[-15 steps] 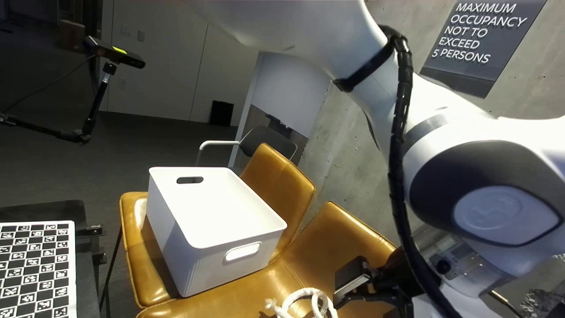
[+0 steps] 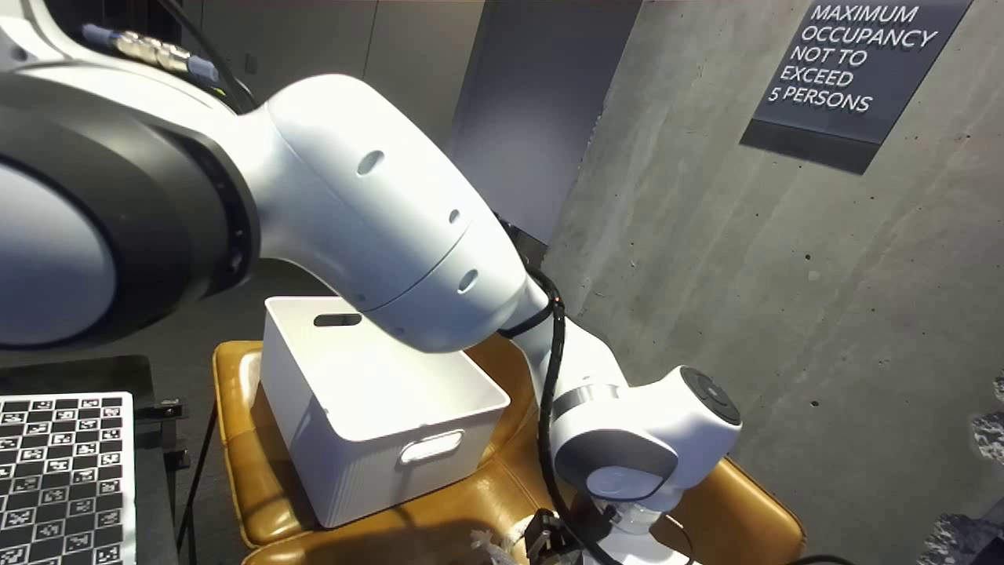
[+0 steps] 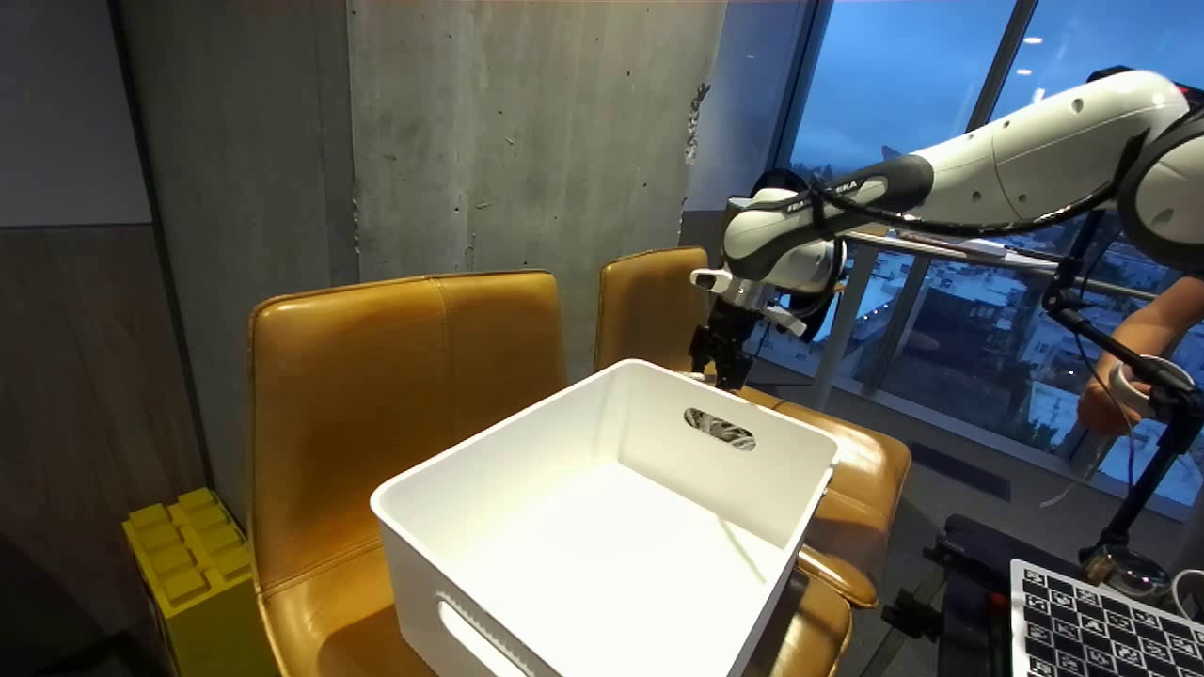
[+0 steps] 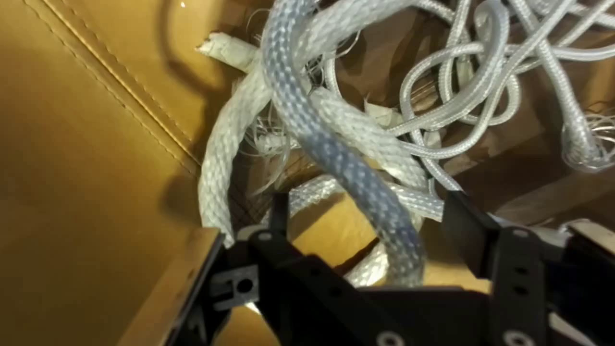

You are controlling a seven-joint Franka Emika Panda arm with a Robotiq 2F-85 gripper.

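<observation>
In the wrist view, my gripper is open, its two black fingers well apart. A thick grey-white braided rope (image 4: 351, 161) runs down into the gap between them, with bare space on both sides of it. Under and beside it lie a thick white rope (image 4: 222, 155) with a frayed, taped end and a tangle of thin white cord (image 4: 484, 75). In exterior view 1 the gripper (image 2: 551, 541) is low at the bottom edge, and only a bit of rope (image 2: 491, 544) shows. Exterior view 2 has the gripper (image 3: 720, 359) behind the bin, its fingertips partly hidden.
A white bin (image 2: 395, 471) stands on the neighbouring tan chair; its visible inside looks empty. Tan leather seat (image 4: 86, 190) surrounds the ropes on the left. A concrete wall (image 2: 753, 282) rises behind the chairs. A checkered board (image 2: 66, 480) lies at the left.
The arm has swung left and away from the camera in exterior view 1. My gripper has moved from the right of the rope to over it; the arm now hides the chair backs.
</observation>
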